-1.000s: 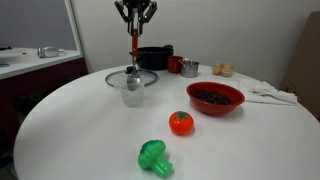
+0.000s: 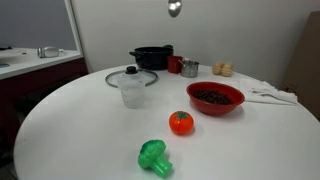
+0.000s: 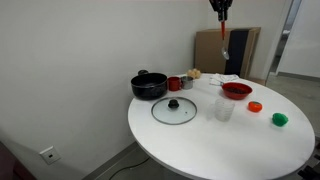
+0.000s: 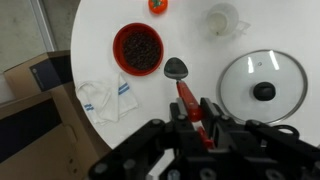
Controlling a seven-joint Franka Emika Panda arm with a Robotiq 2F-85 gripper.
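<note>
My gripper (image 3: 221, 13) is high above the table, shut on the red handle (image 4: 187, 101) of a metal-headed spoon (image 4: 175, 68). In exterior view 2 the spoon hangs upright, head down, well clear of everything below. Only the spoon's head (image 2: 174, 8) shows at the top edge of exterior view 1; the gripper is out of that picture. A red bowl (image 2: 215, 95) of dark beans stands on the right of the white table in that view. To its left is a clear pitcher (image 2: 133, 95).
Behind stand a glass lid (image 4: 264, 88), a black pot (image 2: 152, 58), a red cup (image 3: 174, 83) and a metal cup (image 2: 189, 69). A tomato (image 2: 181, 123) and toy broccoli (image 2: 154, 157) lie in front. A towel (image 4: 107, 100) lies beyond the bowl. The table's left front is clear.
The spoon has risen from inside the pitcher and moved right across exterior view 1. The things on the table have stayed put.
</note>
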